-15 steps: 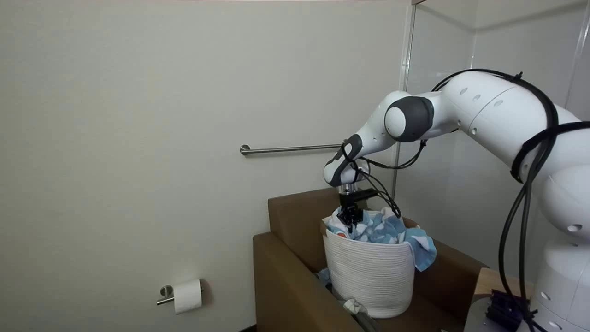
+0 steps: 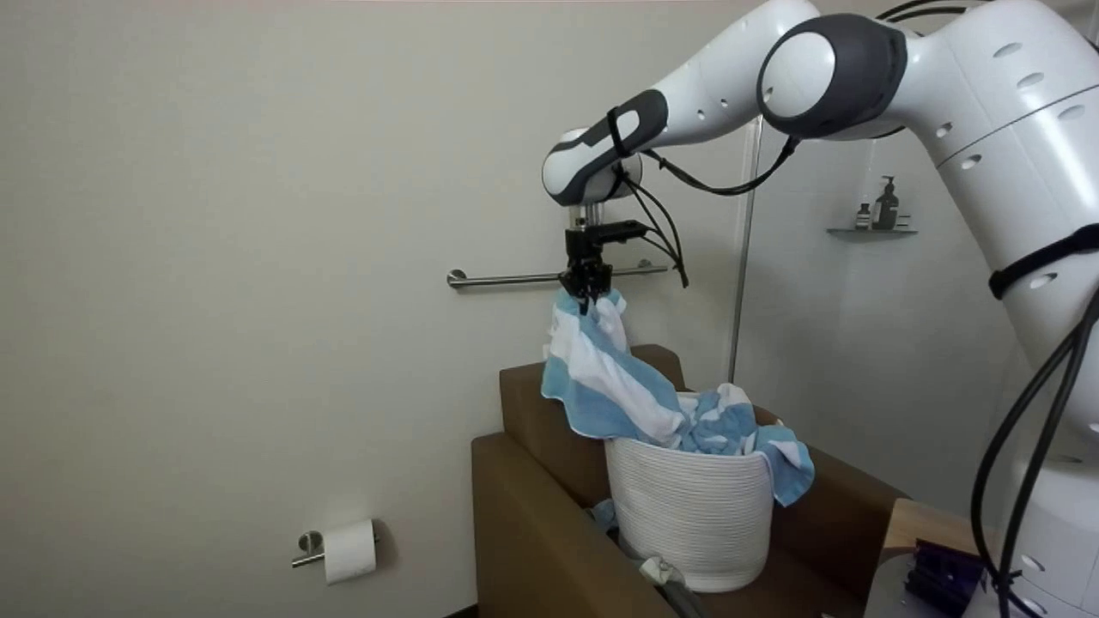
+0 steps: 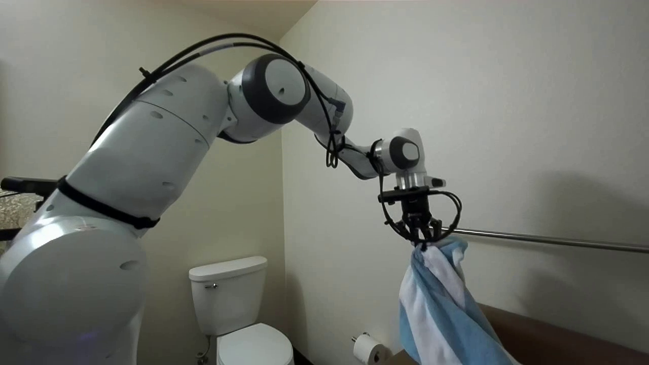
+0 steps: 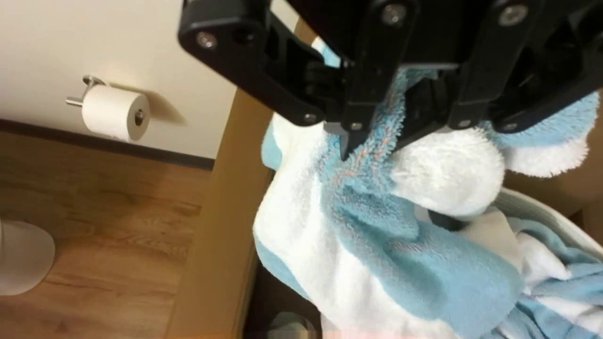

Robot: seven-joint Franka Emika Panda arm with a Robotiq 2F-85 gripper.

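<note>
My gripper (image 2: 585, 304) is shut on a blue-and-white striped towel (image 2: 608, 372), above the left rim of a white woven basket (image 2: 692, 515). In exterior view 1 the towel hangs down from the fingers and its lower part rests at the basket's rim. More blue-and-white cloth (image 2: 721, 421) fills the basket, one end draping over its right side. Seen from the wrist, a bunched blue fold (image 4: 367, 158) is pinched at the fingertips. Exterior view 2 has the towel (image 3: 447, 304) hanging beneath the gripper (image 3: 424, 240); the basket is outside that view.
A metal towel bar (image 2: 515, 279) runs along the wall behind the gripper. The basket stands on a brown armchair (image 2: 551, 525). Low on the wall is a toilet paper roll (image 2: 349, 551); a toilet (image 3: 234, 298) stands in the corner. Wall space to the left is clear.
The gripper has risen from inside the basket's top and moved left, drawing the towel up with it. The basket has stayed in place.
</note>
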